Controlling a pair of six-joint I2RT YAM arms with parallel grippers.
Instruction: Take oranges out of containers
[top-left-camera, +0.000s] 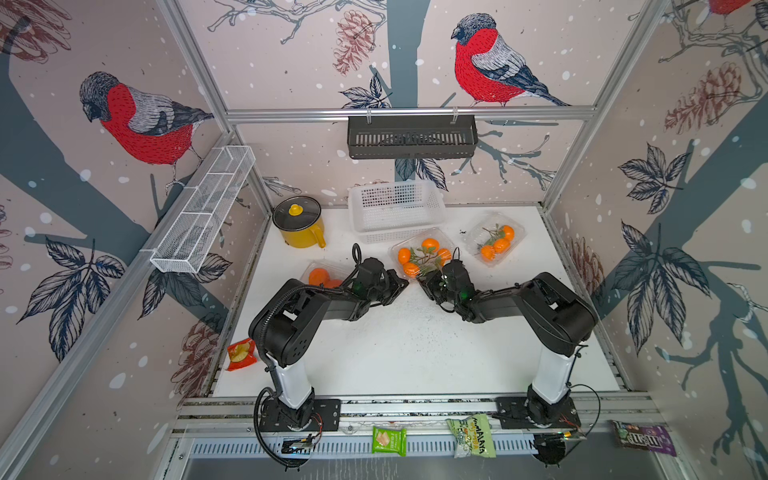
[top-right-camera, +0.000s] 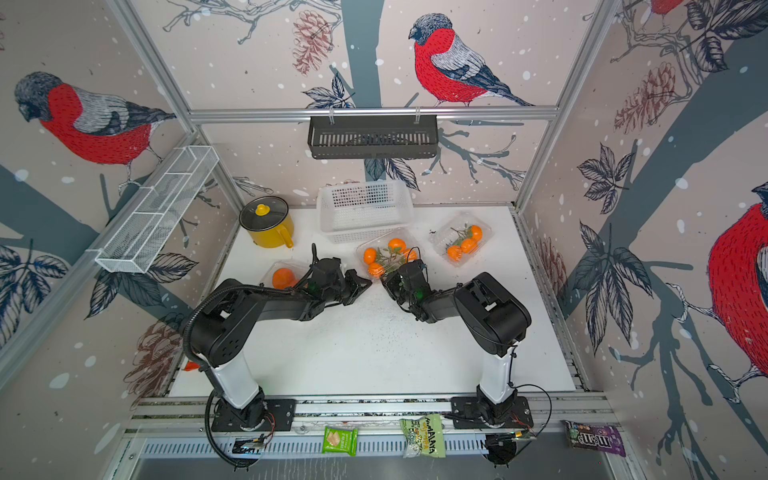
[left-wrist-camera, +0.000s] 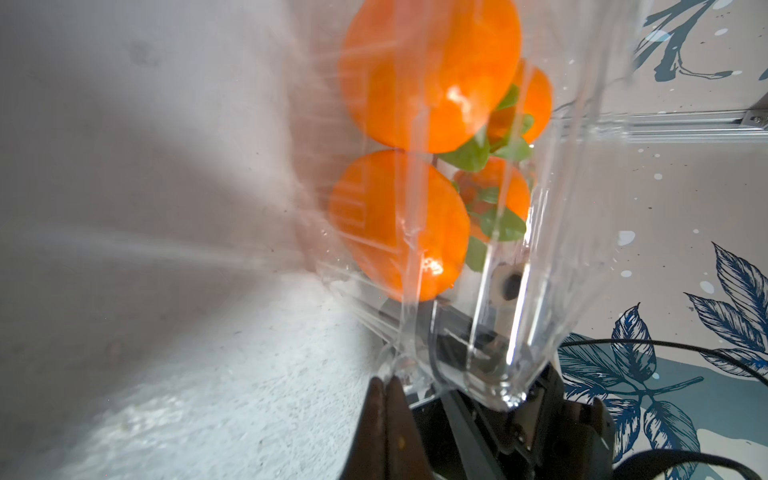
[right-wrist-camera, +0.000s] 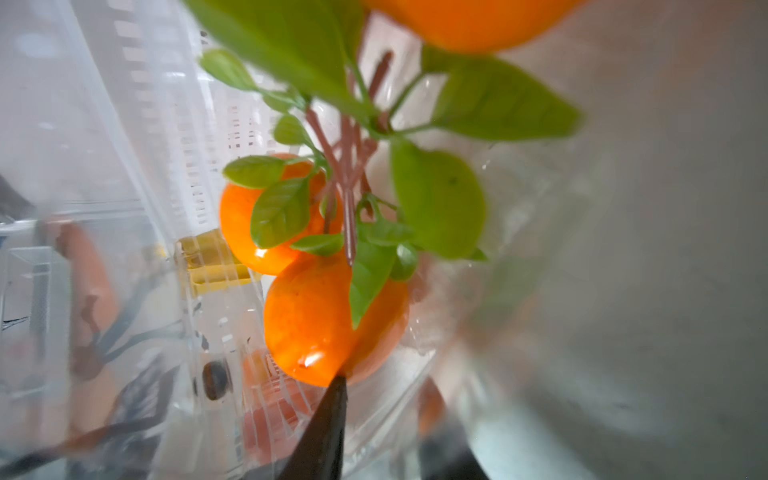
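Observation:
A clear container (left-wrist-camera: 496, 352) with several oranges (top-left-camera: 429, 244) on a leafy stem stands at the middle of the table. My left gripper is shut at its near corner, fingertips together; whether thin plastic sits between them cannot be seen. At the near right side, my right gripper is closed with plastic of the container between its fingers. One dark finger (right-wrist-camera: 320, 428) overlaps an orange (right-wrist-camera: 320, 328); the other is blurred behind plastic. A second container (top-left-camera: 518, 226) with oranges (top-left-camera: 501, 245) lies at the right, a third with larger oranges (top-left-camera: 318, 277) at the left, partly behind my left arm.
An empty white basket (top-left-camera: 364, 232) stands directly behind the middle container. A yellow pot (top-left-camera: 300, 233) is at the back left. A red packet (top-left-camera: 241, 354) lies at the left edge. The front middle of the table is clear.

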